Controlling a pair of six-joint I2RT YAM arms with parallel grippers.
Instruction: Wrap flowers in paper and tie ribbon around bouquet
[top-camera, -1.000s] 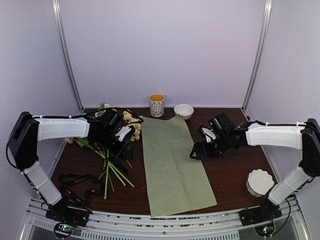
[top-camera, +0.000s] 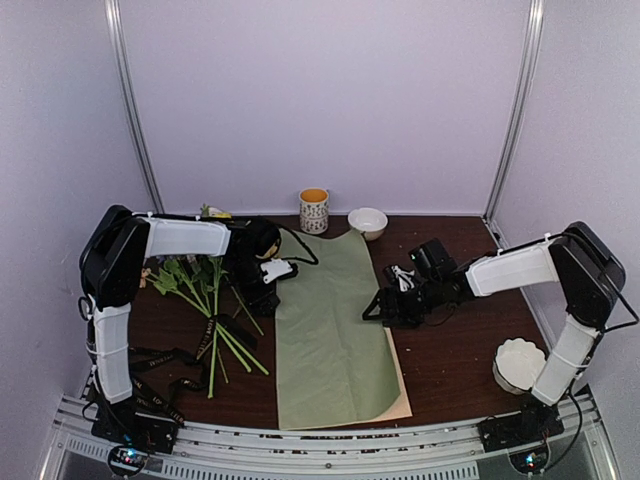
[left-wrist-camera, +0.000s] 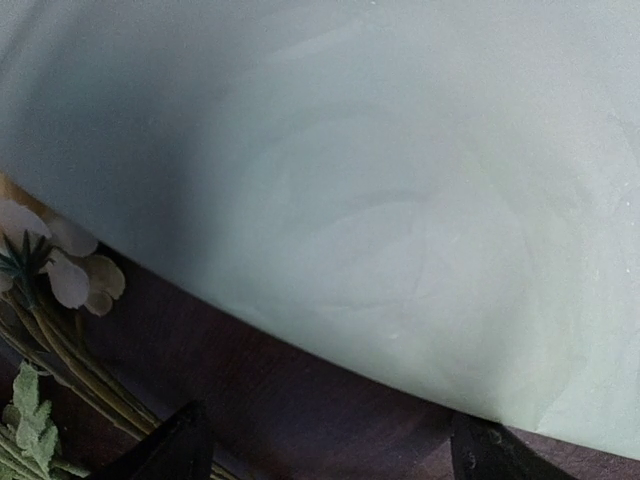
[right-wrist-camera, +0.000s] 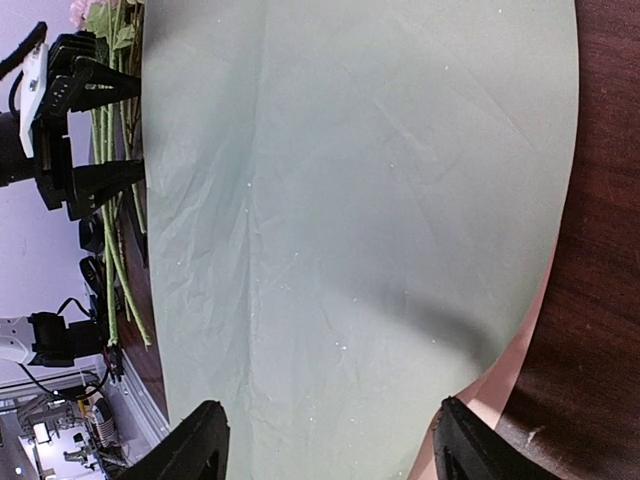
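Note:
The pale green wrapping paper (top-camera: 332, 340) lies over the middle of the table, its lower right edge curled up to show a tan sheet beneath. At its left edge my left gripper (top-camera: 266, 300) stands open; in the left wrist view nothing shows between its fingers. My right gripper (top-camera: 376, 308) is over the paper's right edge, fingers (right-wrist-camera: 205, 440) apart and nothing clearly held. Flower stems (top-camera: 225, 345) lie left of the paper, bound with a dark printed ribbon (top-camera: 211, 326). The left arm hides most of the blooms.
Loose dark ribbon (top-camera: 150, 365) trails at the lower left. A patterned mug (top-camera: 314, 212) and a white bowl (top-camera: 368, 222) stand behind the paper. A fluted white dish (top-camera: 519, 364) sits at the right front. Bare table (top-camera: 450, 365) shows between paper and dish.
My left gripper has come right, up to the paper's edge. The right gripper has moved left. The paper has shifted left and its lower right side has curled up.

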